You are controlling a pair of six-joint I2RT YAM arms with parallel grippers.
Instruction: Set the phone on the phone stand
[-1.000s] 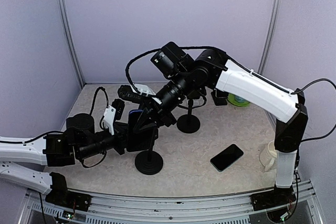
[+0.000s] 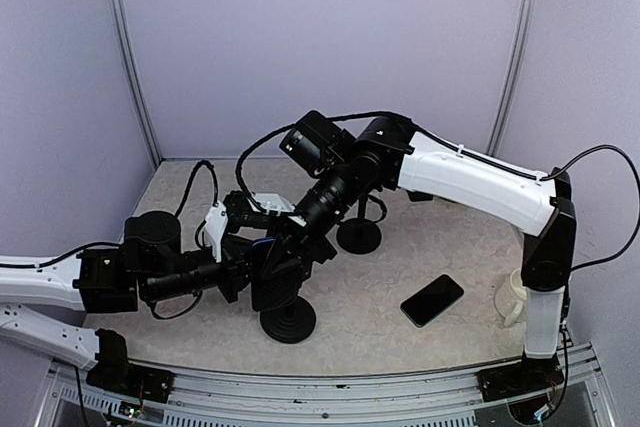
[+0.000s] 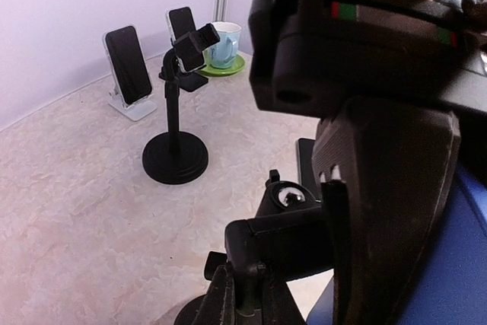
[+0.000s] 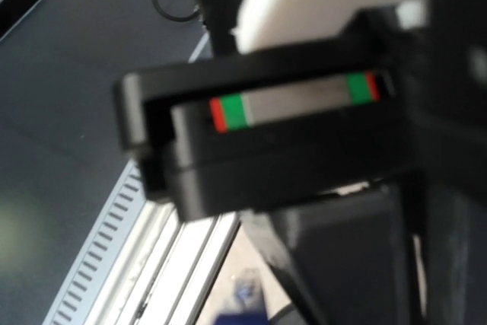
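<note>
Both grippers meet over a black phone stand (image 2: 288, 321) at the front centre. My left gripper is shut on that stand's black upper part (image 3: 285, 241). My right gripper (image 2: 280, 252) is at the stand's head, shut on a dark, blue-edged phone, largely hidden by the fingers and arms; the right wrist view is blurred. Whether the phone rests on the holder, I cannot tell.
Another black stand (image 3: 173, 157) is farther back, beside phones on stands (image 3: 129, 66) and a cup (image 3: 223, 45) on a green saucer. A phone (image 2: 432, 300) lies flat at right, near a mug (image 2: 510, 297).
The right arm has moved down slightly with the phone. My left gripper has shifted a little, and the front stand's base moved slightly.
</note>
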